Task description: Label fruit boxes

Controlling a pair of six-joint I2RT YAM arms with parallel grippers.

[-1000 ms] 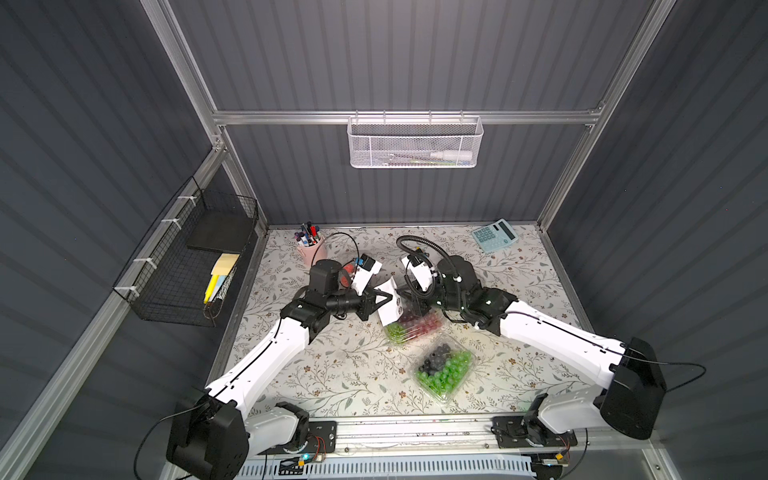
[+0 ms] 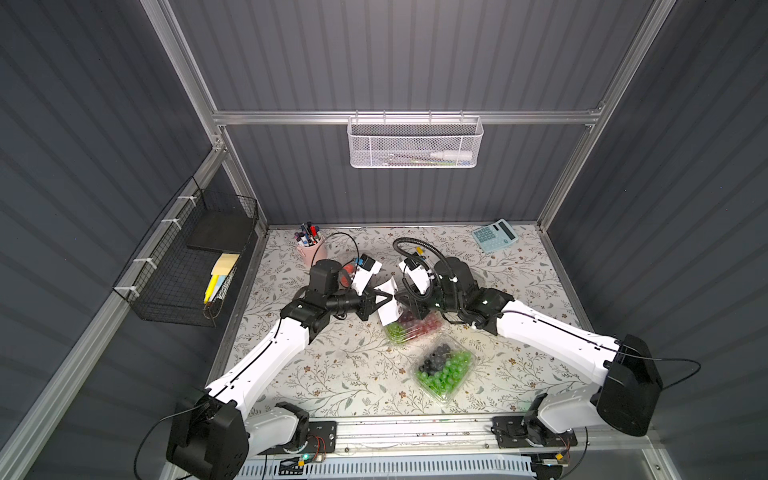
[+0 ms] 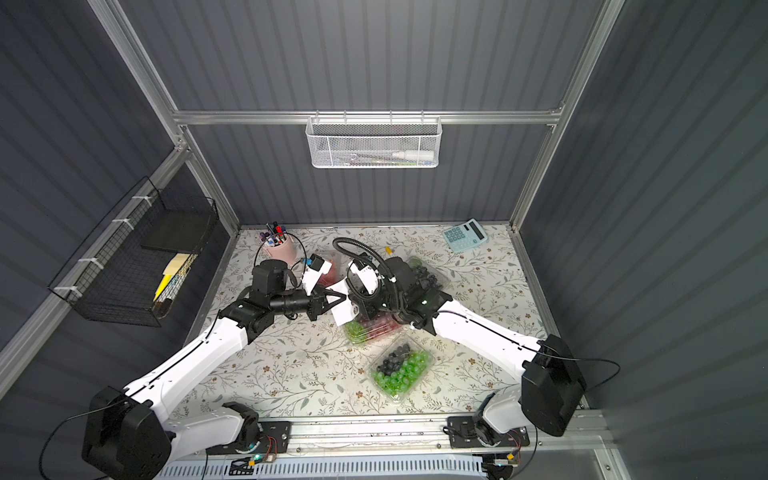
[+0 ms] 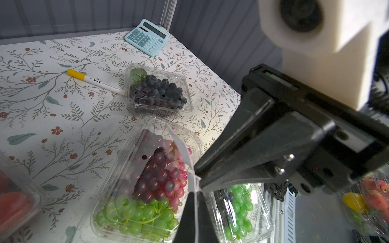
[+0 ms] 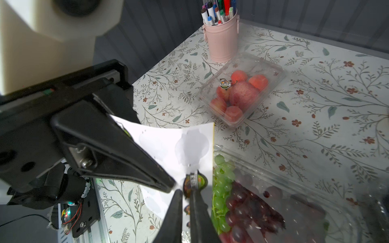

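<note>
A white sheet of round fruit stickers stands upright between the arms, several of its spots bare. My left gripper is shut on the sheet's edge; the sheet appears edge-on in the left wrist view. Facing it, my right gripper is slightly open, its tips at a dark sticker standing out from the sheet. Whether the tips touch that sticker is hard to tell. Below lies a clear box of red and green grapes. A peach box carries a round label on its lid.
A box of black and green grapes sits nearer the front. Behind are a dark grape box, a yellow-capped marker and a calculator. The pink pen cup stands at back left. The front left table is clear.
My right gripper came slightly left, closer to the sheet. The left arm and the boxes have stayed put.
</note>
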